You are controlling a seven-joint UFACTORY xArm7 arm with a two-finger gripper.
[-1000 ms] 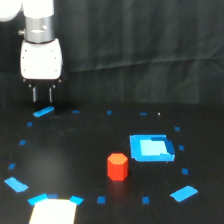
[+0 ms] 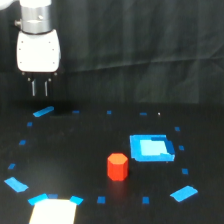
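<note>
High at the far left, my gripper hangs above the dark table, its two thin fingers apart and nothing visible between them. A red six-sided block stands right of the middle, toward the front. Behind it and to the right lies a blue square frame with a pale light-blue inside. A cream-coloured square is cut off by the bottom edge at the left. The gripper is well away from all of these.
Blue tape strips mark the table: one below the gripper, one at left, one at right. Several small blue squares dot the surface. The middle of the table is clear, with a black curtain behind.
My gripper has risen a little and shifted slightly left, and the gap between its fingers looks narrower. The block, the blue square and the cream square have stayed put.
</note>
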